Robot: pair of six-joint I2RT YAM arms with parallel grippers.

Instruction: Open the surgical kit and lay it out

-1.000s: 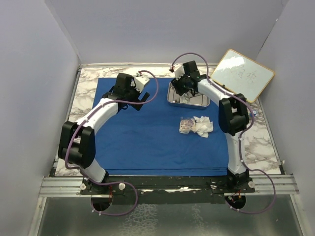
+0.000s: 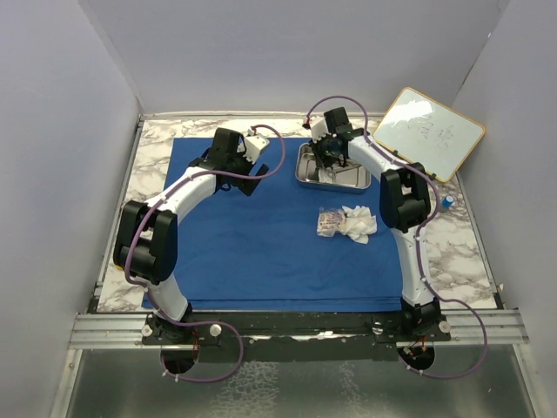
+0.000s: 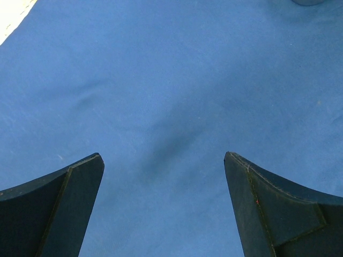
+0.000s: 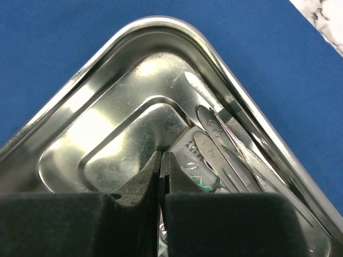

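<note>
A metal tray (image 2: 352, 188) rests on the blue drape (image 2: 244, 252) near its far right. In the right wrist view, several steel instruments lie along one wall of the tray (image 4: 153, 21), among them a scalpel handle (image 4: 214, 103) and rounded-end tweezers (image 4: 211, 152). A flat printed packet (image 4: 188, 150) sits partly under them. My right gripper is over the tray, shut, with nothing showing between its fingers; it covers part of the packet. Over the bare drape on the left, my left gripper stands open and empty.
A clear packet (image 2: 330, 222) and a crumpled white cloth (image 2: 359, 224) lie on the drape just in front of the tray. Behind at right are a white board (image 2: 428, 131) and a small blue-capped bottle (image 2: 447, 202). The drape's left and middle are clear.
My left arm has shifted slightly to the right. The right arm has shifted a little, its gripper staying over the tray. The tray, packet and cloth have not moved.
</note>
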